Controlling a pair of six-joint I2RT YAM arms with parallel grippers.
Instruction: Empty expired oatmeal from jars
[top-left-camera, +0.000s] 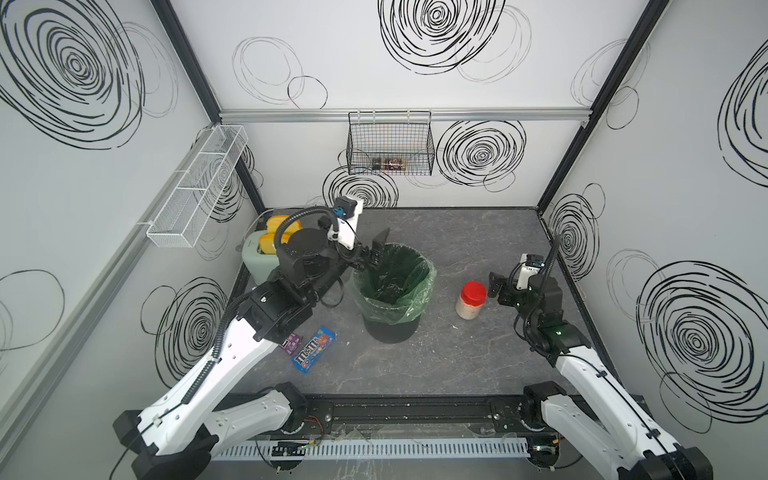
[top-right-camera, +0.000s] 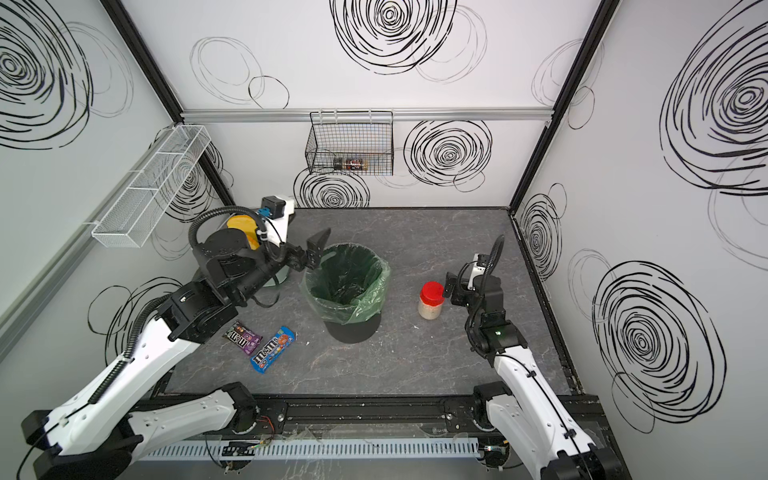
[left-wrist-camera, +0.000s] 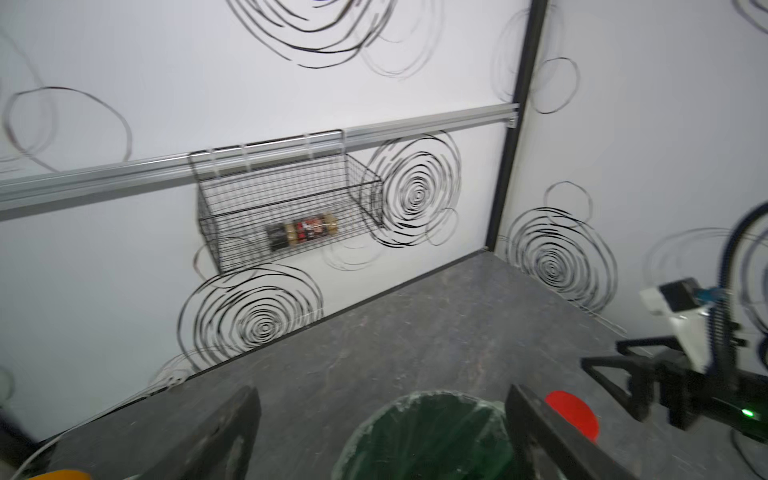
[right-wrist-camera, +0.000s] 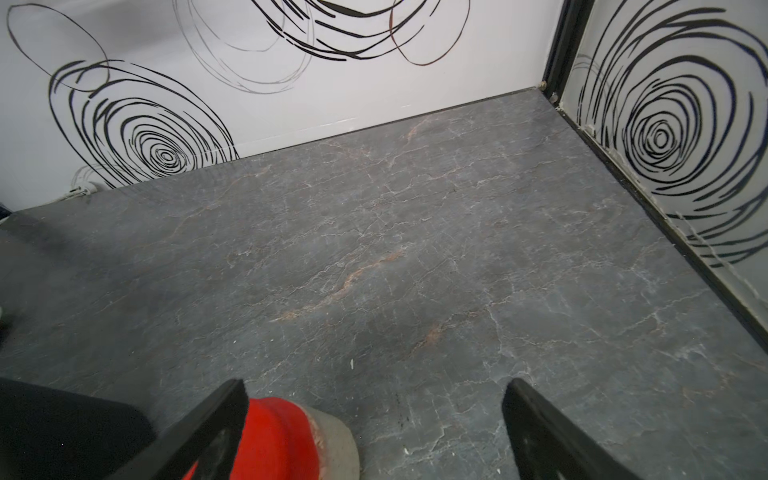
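Note:
A jar (top-left-camera: 470, 302) with a red lid (top-left-camera: 473, 293) and pale contents stands upright on the table, right of the bin. The dark bin (top-left-camera: 391, 330) is lined with a green bag (top-right-camera: 365, 300). Beside the bin's left rim, raised above the table, my left gripper (top-left-camera: 379, 249) is open and empty. My right gripper (top-left-camera: 496, 289) stands open just right of the jar, apart from it as far as I can tell. In the right wrist view the jar's red lid (right-wrist-camera: 281, 438) shows at the lower left, partly behind a finger (right-wrist-camera: 209, 428).
A green toaster (top-left-camera: 257, 260) with yellow slices sits behind the left arm. Two candy packets (top-right-camera: 273, 349) lie at the front left. A black wire basket (top-left-camera: 389, 146) holding a jar hangs on the back wall. The back right of the table is clear.

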